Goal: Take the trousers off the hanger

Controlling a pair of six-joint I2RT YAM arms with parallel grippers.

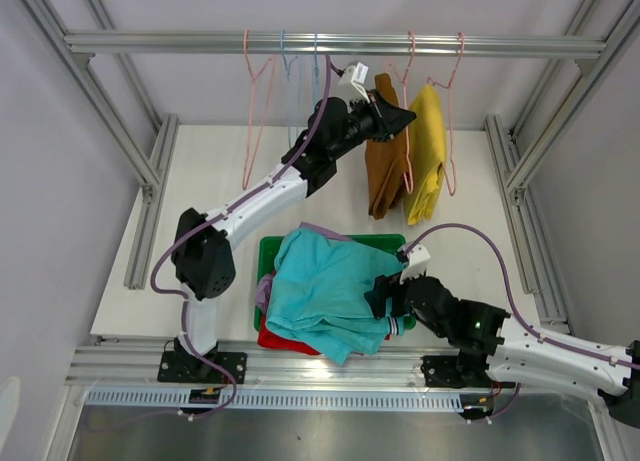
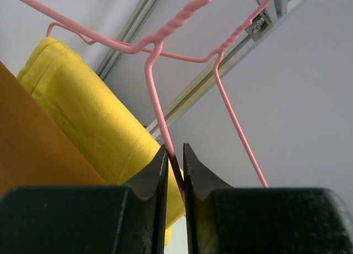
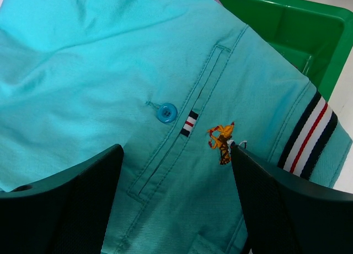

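Brown trousers (image 1: 386, 161) and yellow trousers (image 1: 428, 156) hang on pink hangers beneath the rail. My left gripper (image 1: 390, 116) is at the brown trousers' pink hanger; in the left wrist view a pink wire (image 2: 157, 97) runs down between its fingertips, which are close together, the brown fabric to their left. Whether the wire is gripped is unclear. My right gripper stands open over a turquoise garment (image 3: 83, 94) in the green bin, low at the right in the top view.
The metal rail (image 1: 180, 43) also carries empty pink and blue hangers at left. The green bin (image 1: 375, 241) holds several garments. The white board (image 1: 180, 241) is clear around it.
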